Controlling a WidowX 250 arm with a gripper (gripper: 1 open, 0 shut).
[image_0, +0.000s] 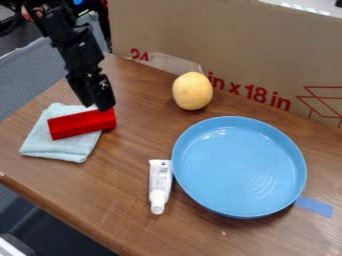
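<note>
My black gripper reaches down from the top left, its fingertips just over the right end of a red box. The gripper is open. The red box lies on a folded pale blue cloth at the left of the table. Whether the fingers touch the box is hard to tell.
A blue plate takes up the right side, with a white tube beside it. A yellow potato-like object stands at the back before a cardboard box. The table's middle is clear.
</note>
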